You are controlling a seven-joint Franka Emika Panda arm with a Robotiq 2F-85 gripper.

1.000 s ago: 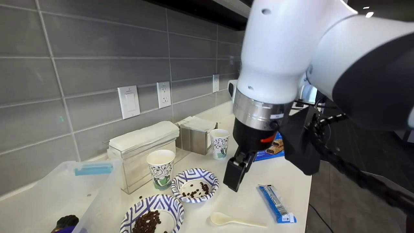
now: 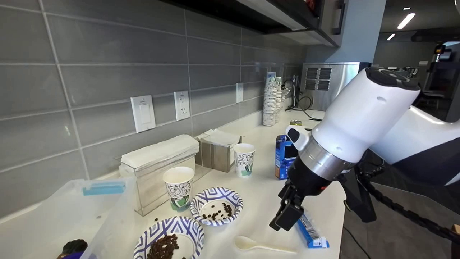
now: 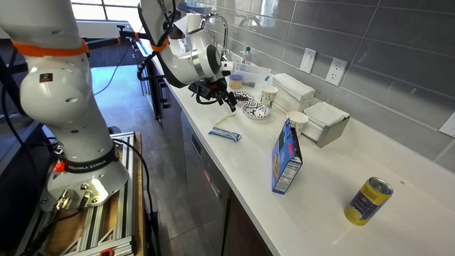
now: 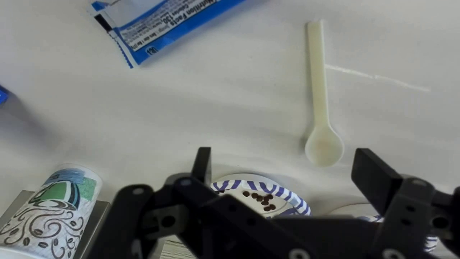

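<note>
My gripper stands open above the counter, with nothing between its fingers. In the wrist view a cream plastic spoon [image 4: 320,86] lies flat below, its bowl end toward the right finger [image 4: 374,170]. A blue bar wrapper [image 4: 168,23] rests on the counter at the top of that view; in exterior view 1 the gripper partly covers the bar [image 2: 311,231]. Beside the spoon sit two blue-patterned paper bowls. One bowl [image 2: 216,192] holds a few coffee beans, the nearer bowl [image 2: 196,231] a bigger heap of them.
Two paper cups [image 2: 179,185] stand near the napkin holders [image 2: 161,185] by the wall. A blue box [image 3: 286,158] and a yellow can [image 3: 369,200] occupy the counter farther along. A clear bin [image 2: 103,216] is at the left.
The arm has swung back and to the right in exterior view 1, and the gripper now hangs lower, partly in front of the blue bar. The counter objects have stayed put.
</note>
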